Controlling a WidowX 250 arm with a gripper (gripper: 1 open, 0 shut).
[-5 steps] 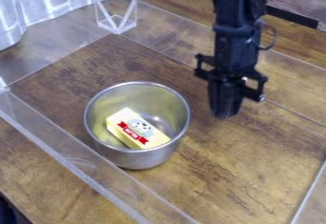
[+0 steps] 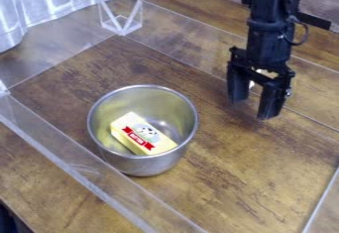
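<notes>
My black gripper [image 2: 260,90] hangs low over the right half of the wooden table, its fingers spread open. A small pale object [image 2: 221,84] shows partly behind it; the gripper hides most of it. At the lower left stands a steel bowl [image 2: 177,116] with a yellow and red butter-like block [image 2: 142,132] inside.
A clear plastic corner piece [image 2: 121,16] sits at the back left. Clear plastic walls edge the table [image 2: 66,78]. The wood right of the bowl and at the left is bare.
My gripper has moved to the right and up in the view, away from the bowl. The bowl and its block have stayed in place.
</notes>
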